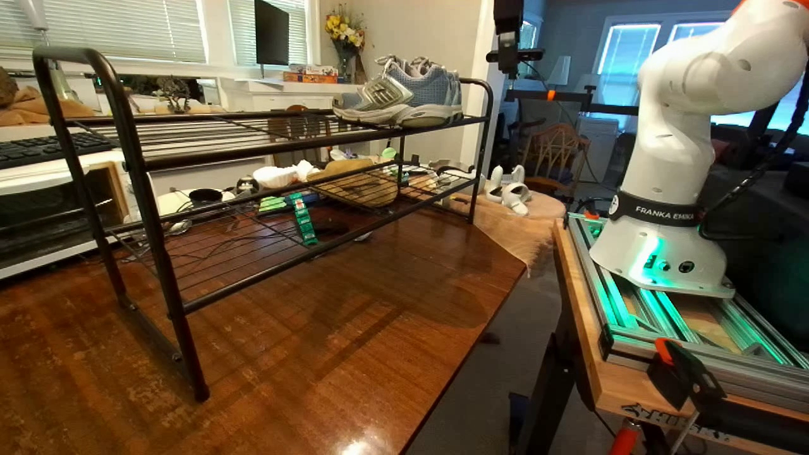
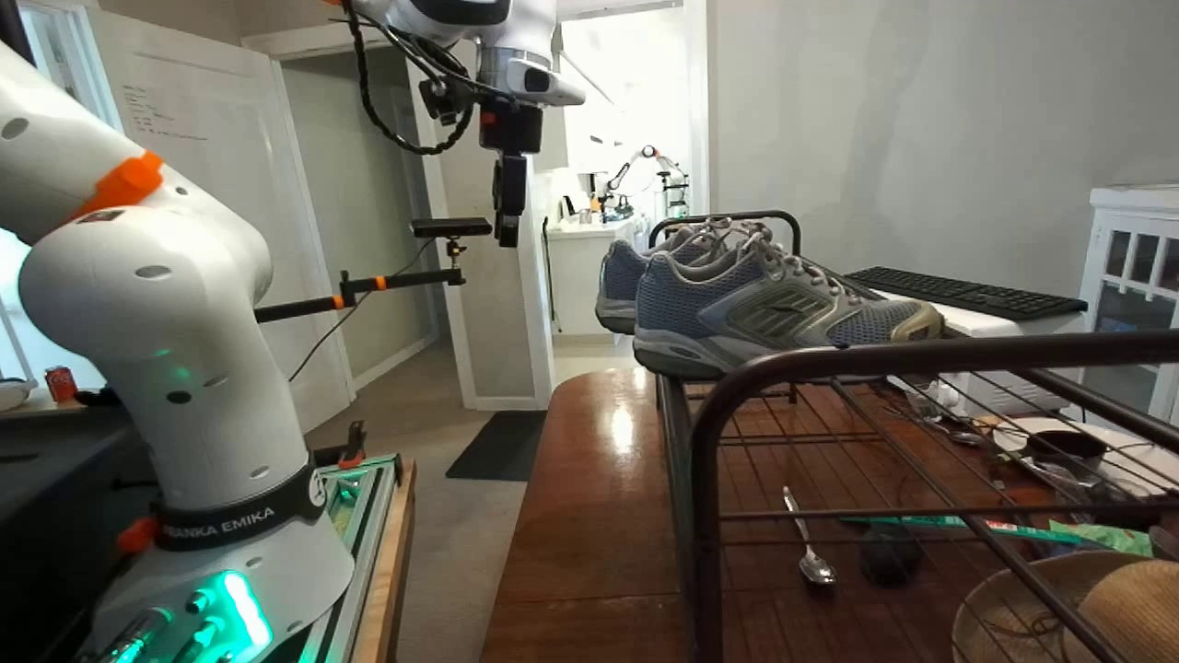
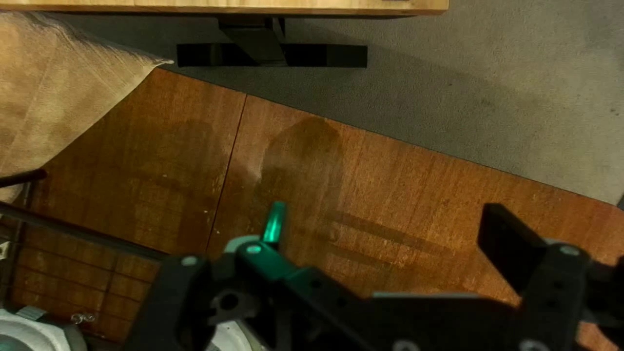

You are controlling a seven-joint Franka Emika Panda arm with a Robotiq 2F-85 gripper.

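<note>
A pair of grey-blue sneakers point(image 1: 409, 95) rests side by side on the top tier of a dark metal shoe rack point(image 1: 250, 149), at its far end in exterior view 1. From the other side, exterior view 2 shows the sneakers point(image 2: 763, 304) overhanging the near corner of the rack point(image 2: 939, 355). My gripper point(image 2: 509, 238) hangs pointing down, to the left of the shoes and higher than the tabletop. The wrist view has its fingers spread wide; the gripper is open and empty above bare wood. Pale shoe parts peek in at that view's lower left.
The wooden table point(image 1: 356, 318) is clear in front of the rack. Beneath the rack lie a spoon point(image 2: 807, 541), a straw hat point(image 2: 1133, 613) and assorted clutter. White shoes point(image 1: 508, 189) stand on a tan-covered surface. A camera on a stand point(image 2: 450, 227) is near my gripper in exterior view 2.
</note>
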